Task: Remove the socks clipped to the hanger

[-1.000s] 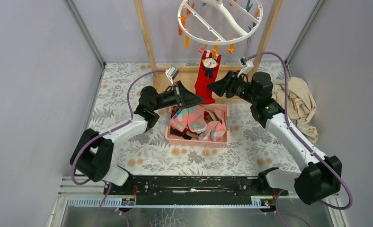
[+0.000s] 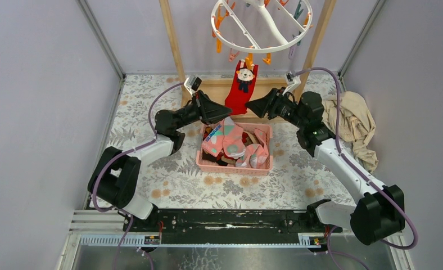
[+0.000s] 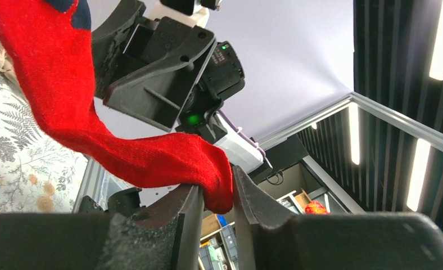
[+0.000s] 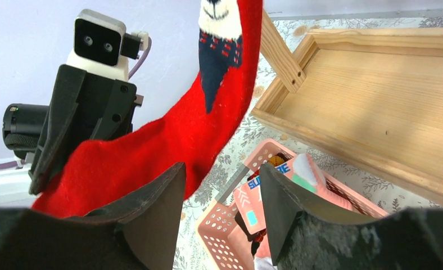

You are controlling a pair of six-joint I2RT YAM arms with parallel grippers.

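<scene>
A red sock (image 2: 240, 90) with a bear face hangs by its top from an orange clip on the white round hanger (image 2: 238, 50). My left gripper (image 2: 226, 112) is shut on the sock's lower end, pulling it leftward; in the left wrist view the red fabric (image 3: 135, 157) runs into its fingers. My right gripper (image 2: 251, 107) stands open just right of the sock; in the right wrist view nothing is between its fingertips, with the sock passing beyond them.
A pink basket (image 2: 234, 171) of socks sits below. A wooden frame (image 4: 376, 140) stands behind. Bunched beige cloth (image 2: 354, 124) lies at the right. The table is clear in front and at the left.
My left gripper has moved left and slightly up with the sock's lower end. The hanger's lower clips and the sock's top have shifted slightly left. The right arm has barely moved.
</scene>
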